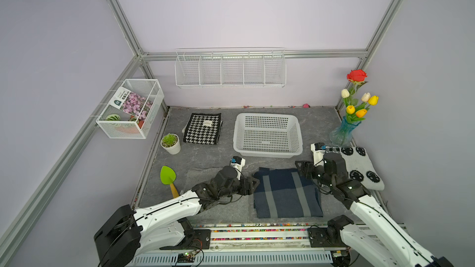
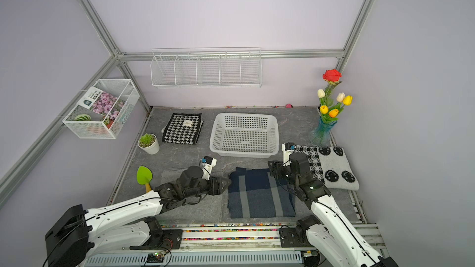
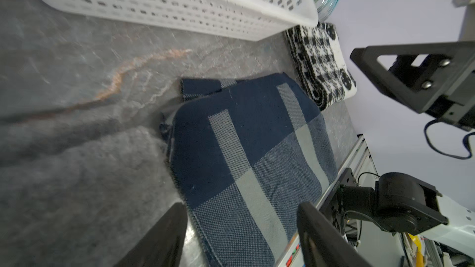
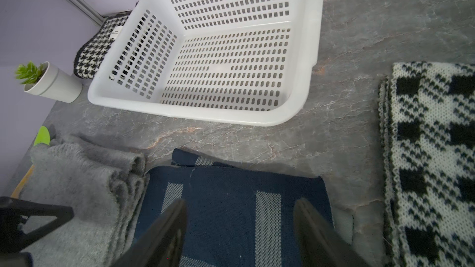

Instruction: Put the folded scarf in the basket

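A navy blue scarf with pale grey stripes lies folded flat at the front of the table. The white basket stands behind it, empty. My left gripper is at the scarf's left edge, its fingers part open with a gap between them. At the scarf's back right corner my right gripper is open. In the right wrist view its fingers are spread over the blue scarf with nothing gripped. The left wrist view shows the scarf beyond the left fingers.
Left of the blue scarf lies a grey folded scarf. A black-and-white knitted scarf is at the right, near a vase of flowers. A houndstooth cloth, a potted plant and a green trowel occupy the left side.
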